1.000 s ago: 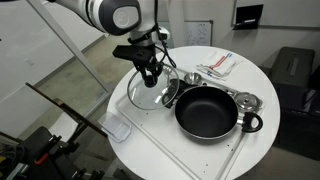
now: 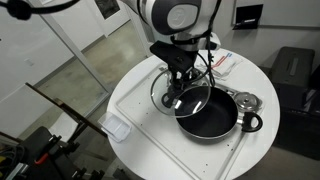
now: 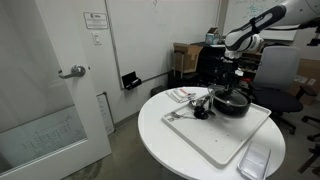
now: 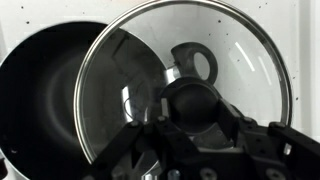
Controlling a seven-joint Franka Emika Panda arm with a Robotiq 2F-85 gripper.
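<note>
A round glass lid [image 2: 190, 98] with a black knob hangs from my gripper [image 2: 177, 80], which is shut on the knob. In the wrist view the knob [image 4: 192, 103] sits between the fingers, and the clear lid [image 4: 250, 60] spreads around it. The black frying pan [image 2: 208, 122] rests on the tray, uncovered over most of its opening. From exterior view 1, the lid overlaps the pan's left and back part. The wrist view shows the pan [image 4: 45, 90] to the left, partly under the lid's edge. How high the lid is above the pan is hard to judge.
The white tray [image 2: 140, 100] lies on a round white table [image 2: 255, 80]. A small lidded metal pot stands right of the pan. A clear plastic container [image 2: 116, 128] sits at the left front, and papers or cloth [image 2: 225, 65] lie at the back.
The gripper has carried the lid to the right, from over the bare tray to partly over the pan. The pan has stayed in place.
</note>
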